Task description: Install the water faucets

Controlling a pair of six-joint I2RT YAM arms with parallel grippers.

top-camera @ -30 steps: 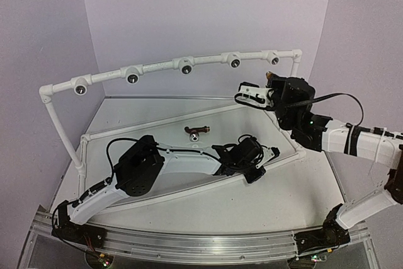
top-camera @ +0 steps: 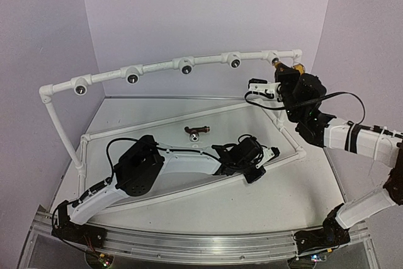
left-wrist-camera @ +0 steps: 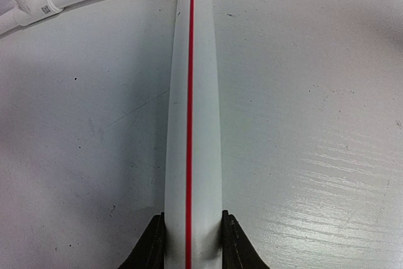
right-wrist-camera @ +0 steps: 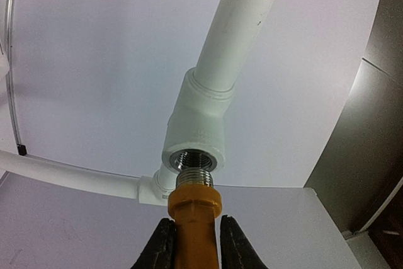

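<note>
In the right wrist view, my right gripper is shut on an orange faucet (right-wrist-camera: pixel 196 218). The faucet's threaded metal end (right-wrist-camera: pixel 194 176) points at the threaded socket (right-wrist-camera: pixel 192 159) of a white tee on the upper pipe. Thread and socket mouth meet in the picture; whether they touch I cannot tell. My left gripper is shut around the frame's lower white pipe (left-wrist-camera: pixel 203 124), which has a red stripe. From above, a brownish faucet (top-camera: pixel 196 132) lies on the board inside the frame, apart from both grippers.
Several tees with dark, open sockets line the upper pipe (top-camera: pixel 154 67), among them the leftmost tee (top-camera: pixel 80 85). The left arm (top-camera: pixel 189 164) lies low across the frame. Walls (top-camera: pixel 208 4) enclose the back and sides.
My right gripper has moved up and slightly right with the orange faucet, bringing its tip to the rightmost tee. The left arm, the frame and the lying faucet have stayed put.
</note>
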